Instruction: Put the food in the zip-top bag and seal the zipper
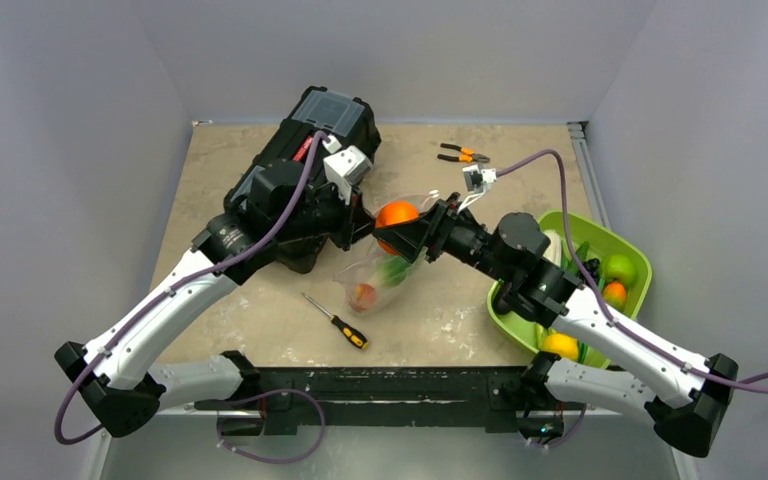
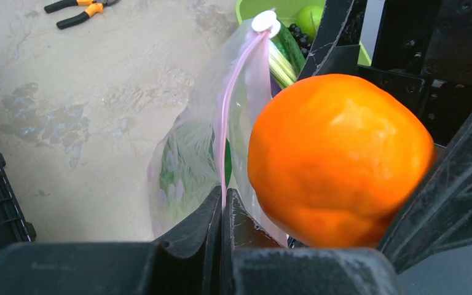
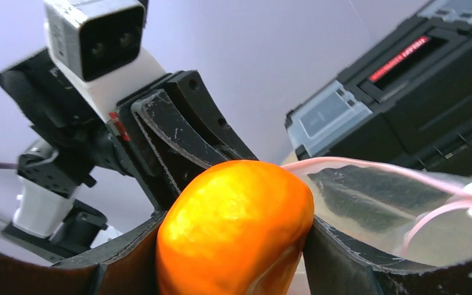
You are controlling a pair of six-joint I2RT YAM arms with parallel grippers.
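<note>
The clear zip bag (image 2: 190, 141) hangs upright with its pink zipper edge (image 2: 227, 104) pinched in my left gripper, which is shut. A green vegetable (image 1: 392, 271) and a reddish-orange round food (image 1: 363, 295) show through its lower part. My right gripper has a big orange round vegetable (image 3: 233, 215) between its fingers, touching on both sides. In the top view this orange vegetable (image 1: 398, 213) is at the bag's mouth, close to my left gripper. How far it is inside the mouth is hard to tell.
On the right, a green bowl (image 1: 636, 298) holds several fruits and vegetables. A black toolbox (image 1: 300, 255) stands behind my left arm. A screwdriver (image 1: 348, 332) lies in front, and pliers (image 1: 463, 154) lie at the back. Bare table (image 1: 450, 320) shows at front right.
</note>
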